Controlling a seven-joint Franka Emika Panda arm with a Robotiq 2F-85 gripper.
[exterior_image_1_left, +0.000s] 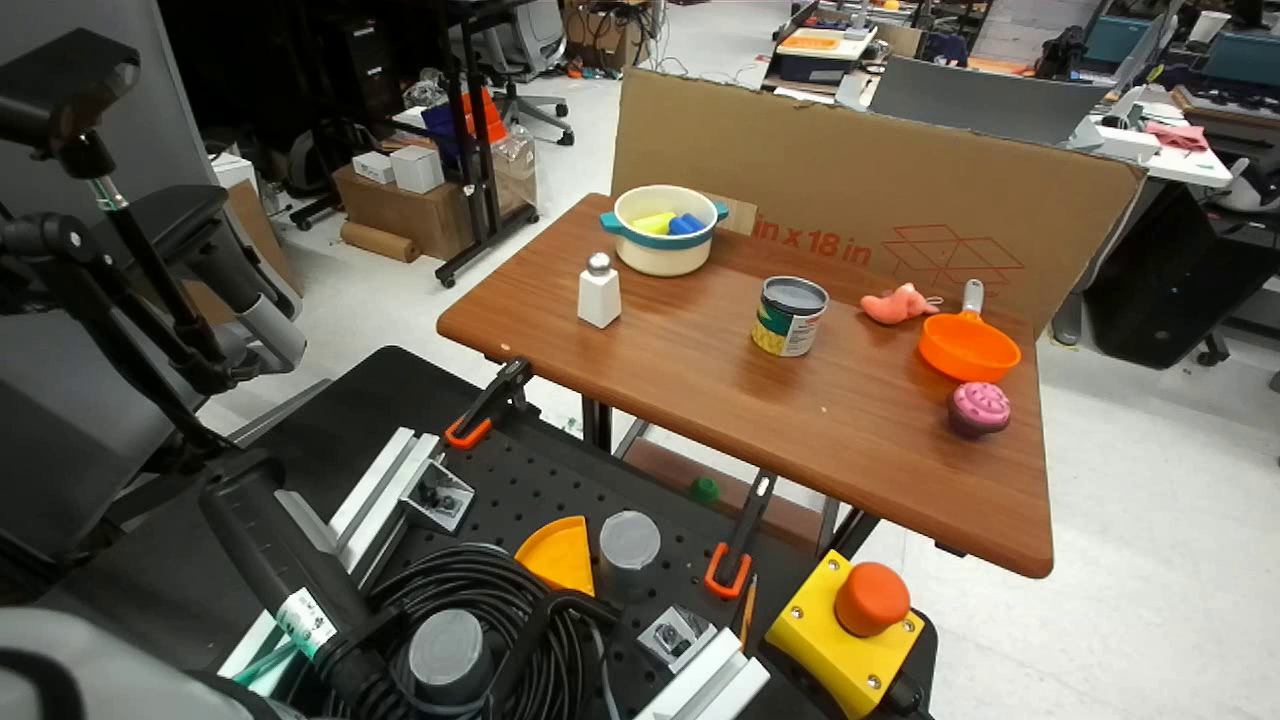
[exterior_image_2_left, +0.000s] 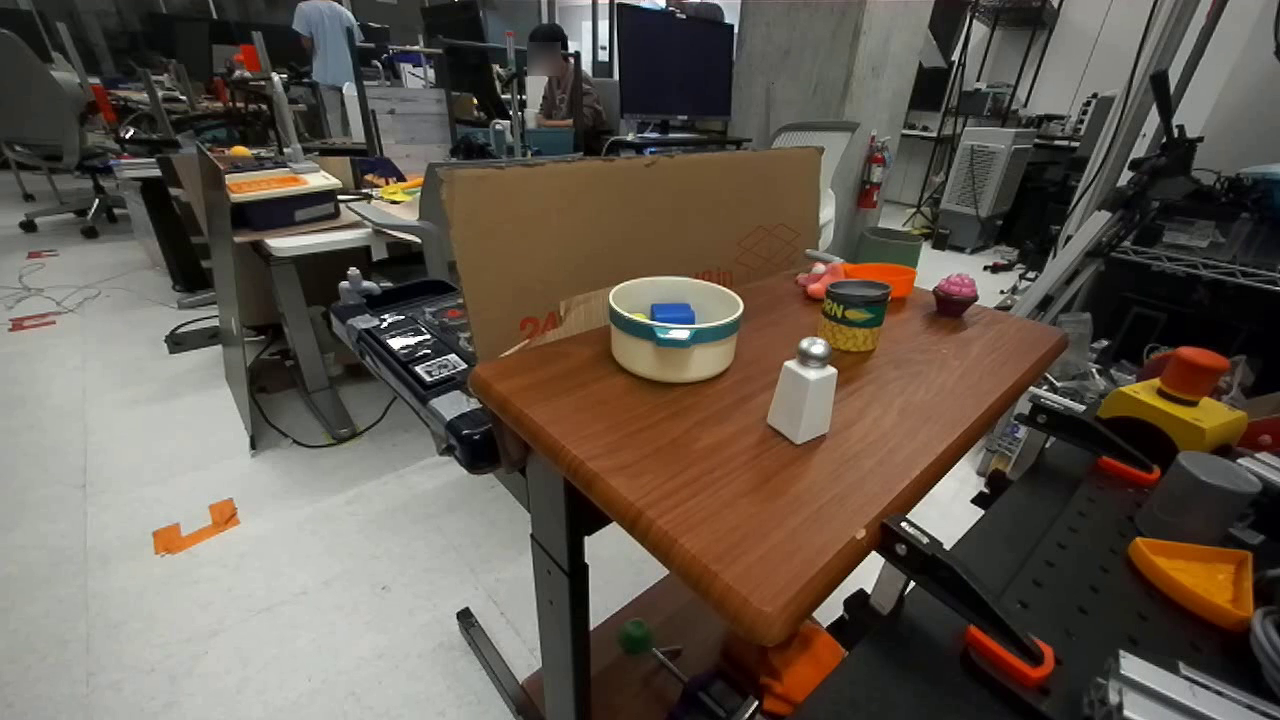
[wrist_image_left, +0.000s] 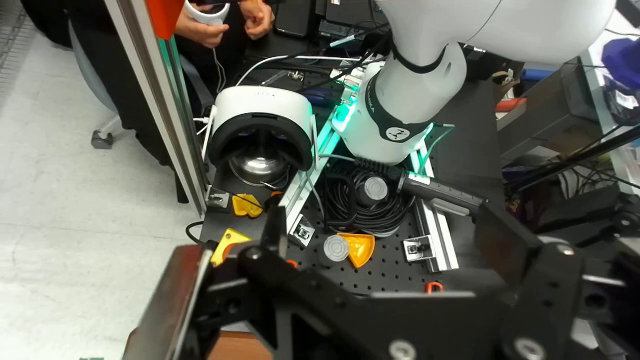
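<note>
In the wrist view my gripper is open, its dark fingers wide apart with nothing between them. It is above the black base board, and neither exterior view shows it. On the brown table, a cream pot with teal handles holds a yellow and a blue piece. A white shaker with a metal top stands upright in front of the pot. Toward the middle is a corn can. Further right lie a coral-coloured toy, an orange strainer and a pink-topped cupcake.
A cardboard sheet walls off the table's far side. Clamps grip the near edge. An emergency-stop box, coiled cable and a headset sit on the board. The table's front middle is bare.
</note>
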